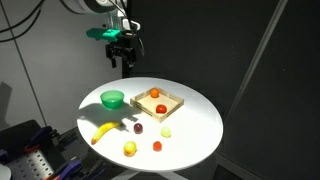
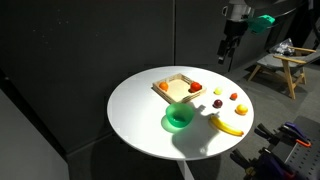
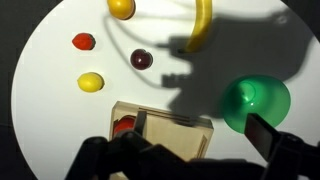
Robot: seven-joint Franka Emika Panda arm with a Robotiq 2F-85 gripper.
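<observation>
My gripper point(image 1: 121, 64) hangs high above the round white table, open and empty, with its fingers pointing down. The wrist view has its two dark fingers point(image 3: 262, 137) wide apart near the lower edge. A green bowl point(image 1: 113, 100) stands on the table, below and slightly left of the gripper in exterior view 1. Beside it is a shallow wooden box point(image 3: 180, 138) holding a red tomato point(image 1: 161, 109) and an orange point(image 1: 154, 93). In the wrist view a finger partly covers the tomato; the orange is out of sight there.
Loose on the table lie a banana point(image 1: 104, 131), a dark plum point(image 1: 138, 129), a lemon point(image 1: 166, 132), a small red fruit point(image 1: 157, 146) and a yellow-orange fruit point(image 1: 130, 149). Exterior view 2 shows the left part of the table point(image 2: 125, 115) bare.
</observation>
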